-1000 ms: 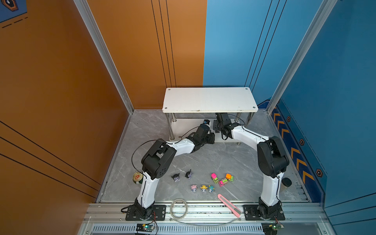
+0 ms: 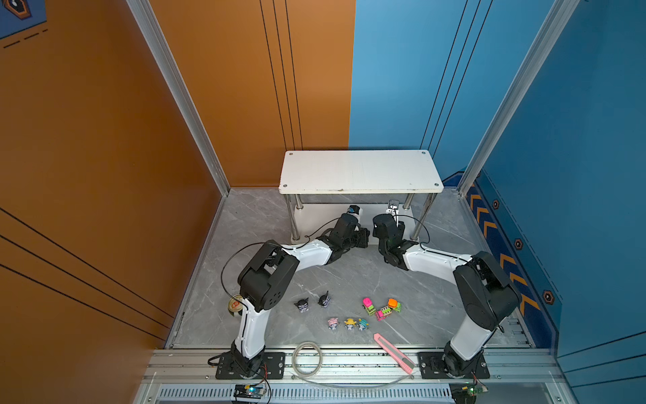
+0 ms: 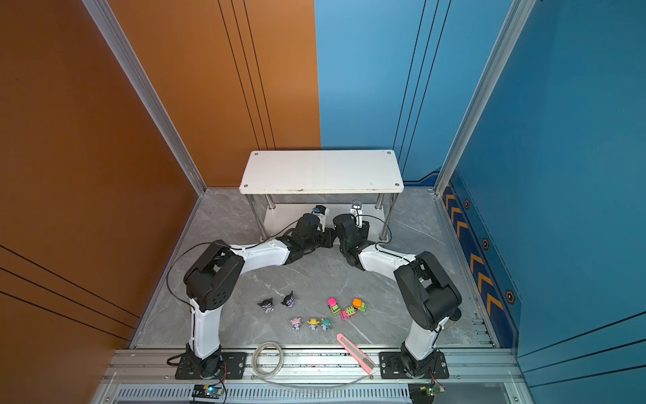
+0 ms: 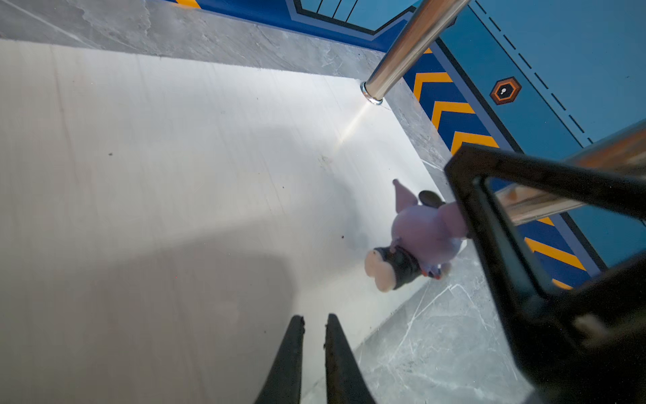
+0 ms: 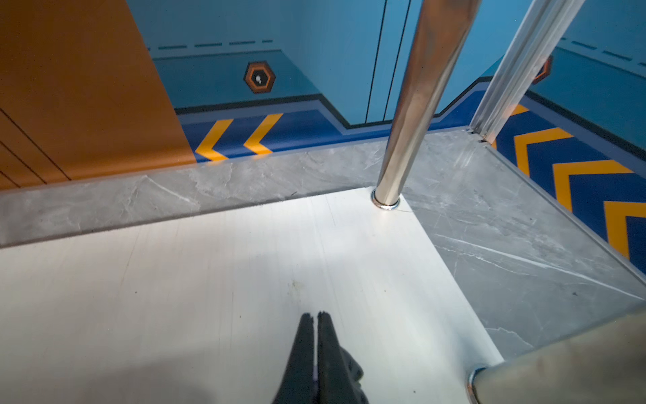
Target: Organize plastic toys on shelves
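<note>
In the left wrist view, my left gripper is slightly open above the white lower shelf board [image 4: 154,168], with an empty gap between its fingers. A purple toy figure [image 4: 424,232] with a dark lower part appears tilted over the board's right part, beside a black part of the other arm. In the right wrist view, my right gripper is shut above the board. A small dark shape shows just behind its fingers; whether the figure touches them cannot be told. Several toys, including a dark figure [image 2: 302,305] and a pink-and-green toy [image 2: 384,312], lie on the floor.
The white upper shelf [image 2: 360,171] overhangs both grippers. Metal posts [image 5: 417,114] stand at the board's corners. A pink cutter [image 2: 394,353] and a coiled tube [image 2: 307,359] lie at the front edge. Open grey floor separates the shelf from the toys.
My right arm has drawn back from under the upper shelf toward the front, its elbow swinging right and now covering the dark-lidded jar. The left arm has barely moved.
</note>
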